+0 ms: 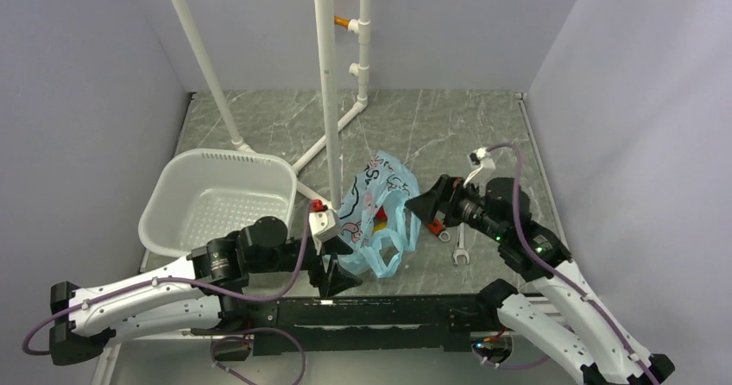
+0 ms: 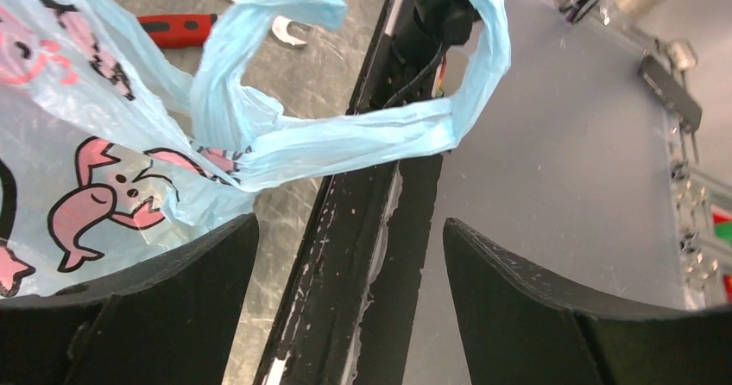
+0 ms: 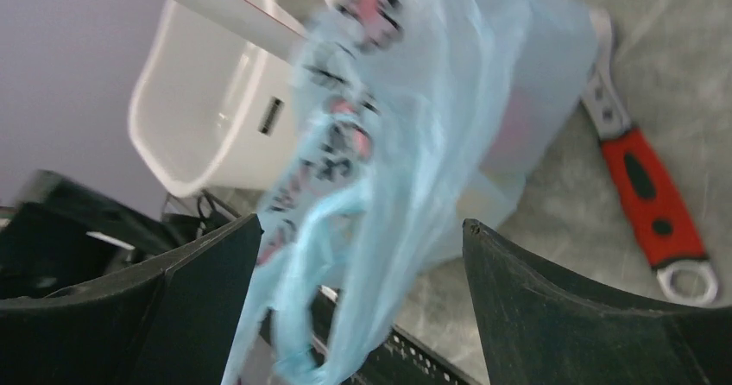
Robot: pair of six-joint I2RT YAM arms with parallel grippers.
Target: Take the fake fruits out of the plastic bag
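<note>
The blue plastic bag [image 1: 386,171] lies mid-table, its mouth and handles spread toward the front edge. A red fruit [image 1: 381,214] and a yellow fruit [image 1: 378,225] show in its opening; anything deeper is hidden. At the front, beside one loose handle, my left gripper [image 1: 354,266] is open. In the left wrist view nothing sits between its fingers; the handle loops beyond them. My right gripper [image 1: 420,202] is open at the bag's right side. In the right wrist view, blurred bag film [image 3: 380,255] crosses the gap between its fingers, not pinched.
An empty white basket [image 1: 216,165] stands at the left. White pipes [image 1: 326,74] rise behind and beside the bag. A red-handled adjustable wrench [image 3: 652,195] and a plain wrench [image 1: 461,245] lie to the right. The table's back right is clear.
</note>
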